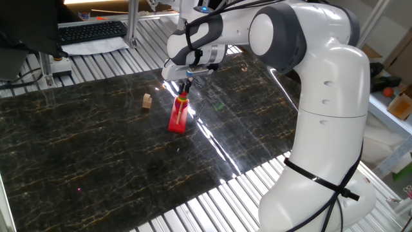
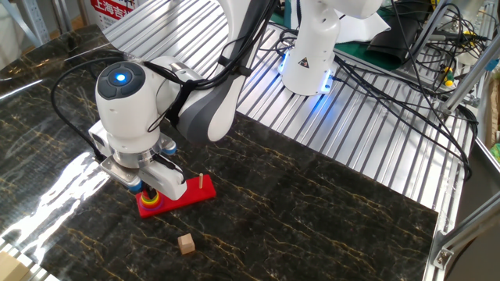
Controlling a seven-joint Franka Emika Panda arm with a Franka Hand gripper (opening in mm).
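A red base board (image 1: 176,125) lies flat on the dark marbled tabletop. One thin wooden peg (image 2: 201,181) stands bare near one end of it. At the other end sits a small stack of coloured rings (image 2: 149,201), with yellow and red showing. My gripper (image 1: 185,90) points down right over this stack, its dark fingertips at or just above the top of it. The hand covers much of the fingers in exterior view 2, so whether they are closed on a ring cannot be made out.
A small pale wooden block (image 2: 186,243) rests on the table a short way from the board. The keyboard (image 1: 93,31) lies beyond the tabletop on the slatted metal surface. Wide stretches of the marbled tabletop (image 1: 84,167) are clear.
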